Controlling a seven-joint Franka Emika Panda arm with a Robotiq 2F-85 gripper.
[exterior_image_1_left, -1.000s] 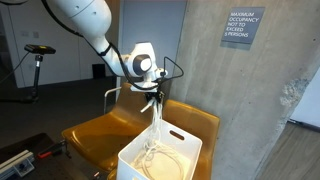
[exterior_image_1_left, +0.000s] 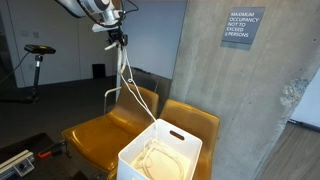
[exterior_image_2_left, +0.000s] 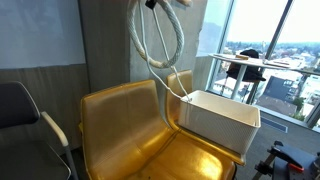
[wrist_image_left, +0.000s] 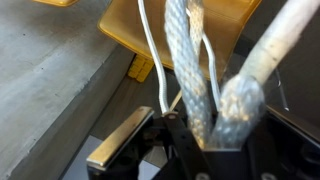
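High at the upper left in exterior view 1, my gripper (exterior_image_1_left: 122, 42) is shut on a pale rope. The rope (exterior_image_1_left: 125, 72) hangs from it in strands, and one runs down into the white box (exterior_image_1_left: 133, 165), where more of it lies coiled. In exterior view 2 a thick loop of rope (exterior_image_2_left: 181, 38) hangs at the top, with a thinner strand reaching the box (exterior_image_2_left: 215, 122). The wrist view has the rope (wrist_image_left: 188, 65) passing up close from between the fingers; the contact itself is partly covered by it.
Tan chairs (exterior_image_1_left: 190, 122) stand behind and left of the box, below the raised arm. A dark chair (exterior_image_2_left: 28, 135) is at the left in exterior view 2. A concrete wall (exterior_image_1_left: 245, 95) rises behind; a window and a small table (exterior_image_2_left: 255, 65) lie beyond the box.
My gripper has risen and moved left, away from above the box, drawing the rope up with it. The hanging strands now stretch longer, and less rope lies in the box.
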